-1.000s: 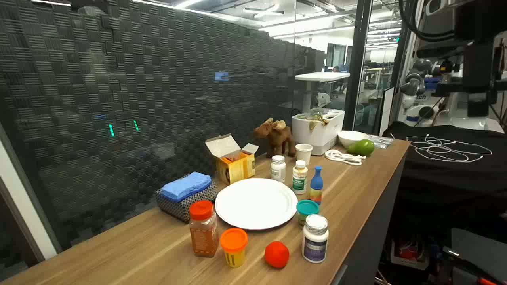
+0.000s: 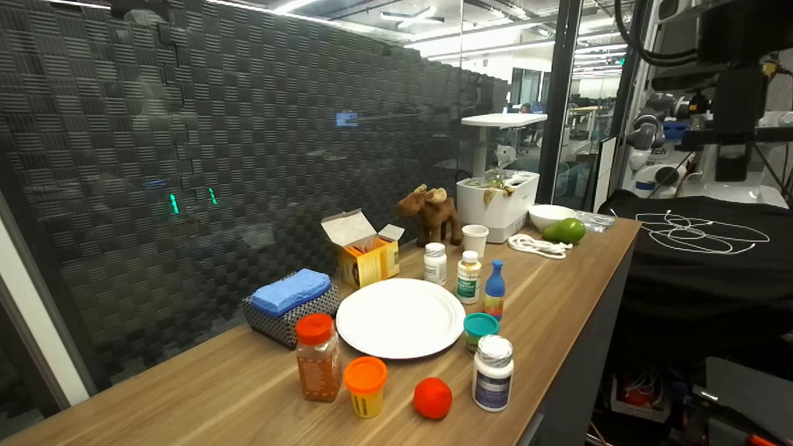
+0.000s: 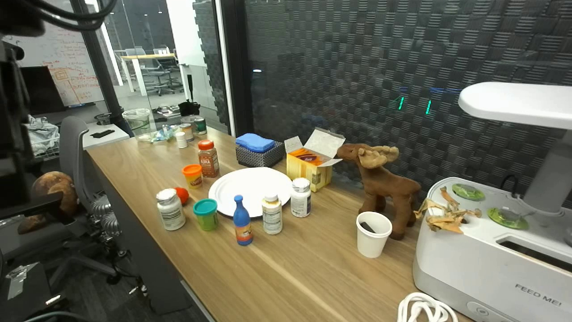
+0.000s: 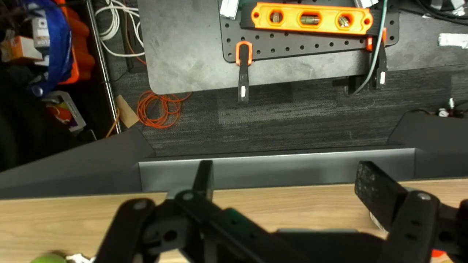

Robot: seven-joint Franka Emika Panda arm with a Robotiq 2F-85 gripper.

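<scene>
My gripper is open and empty, its two black fingers (image 4: 204, 177) wide apart in the wrist view. Exterior view 1 has the dark arm at the upper right, high and off to the side of the counter. On the wooden counter lies a white plate (image 2: 401, 318), bare on top. Around its near side are a red ball (image 2: 432, 397), an orange-lidded tub (image 2: 365, 386), a red-capped spice jar (image 2: 319, 357), a teal-lidded tub (image 3: 206, 214) and a white bottle (image 2: 492, 373). A blue bottle (image 3: 242, 221) and two more white bottles stand beside the plate.
A blue cloth (image 2: 290, 290) rests on a patterned box; an open yellow carton (image 3: 309, 167) is beside it. Farther along are a brown plush moose (image 3: 381, 185), a paper cup (image 3: 373, 235), a white planter (image 2: 496, 208), white cable, an avocado (image 2: 566, 230) and a bowl.
In exterior view 1 the arm and gripper have shifted slightly left, toward the counter. Everything on the counter stands where it was.
</scene>
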